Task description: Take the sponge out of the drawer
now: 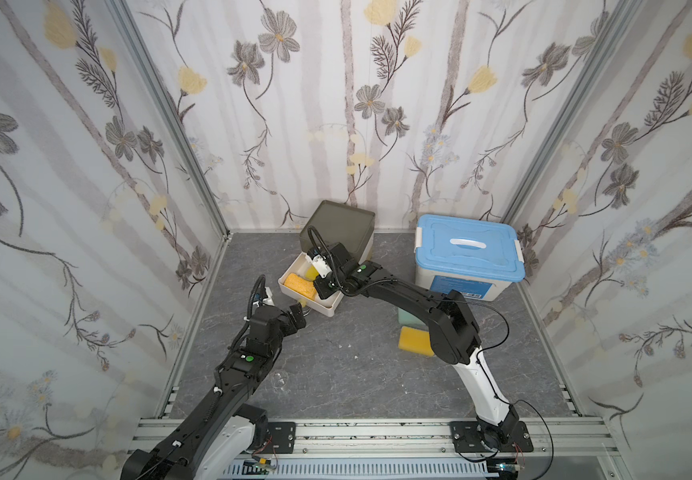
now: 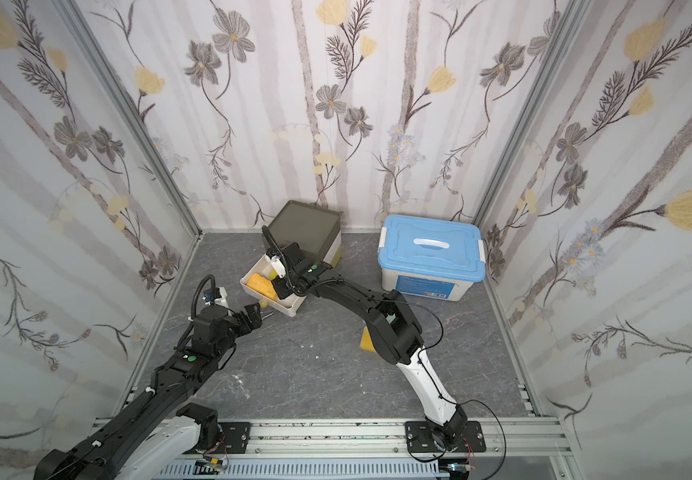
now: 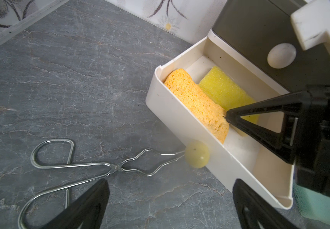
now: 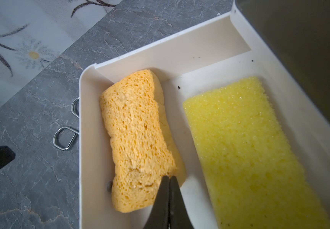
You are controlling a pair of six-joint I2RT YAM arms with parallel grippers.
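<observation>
An orange sponge (image 4: 138, 137) lies in the open white drawer (image 3: 182, 110), against its front wall. Beside it, deeper in the drawer, is a yellow sponge (image 4: 248, 152). My right gripper is shut with nothing between its fingers. Its tips overlap the sponge's near corner in the right wrist view, and the sponge lies outside them. In the left wrist view those same tips meet the orange sponge's end. My left gripper stands open in front of the drawer, empty.
Metal tongs (image 3: 113, 168) lie on the table before the drawer, their tips by its round knob (image 3: 197, 154). A yellow sponge (image 1: 416, 341) and a green one (image 1: 411, 320) lie right of the drawer. A blue-lidded box (image 1: 469, 248) stands at the back right.
</observation>
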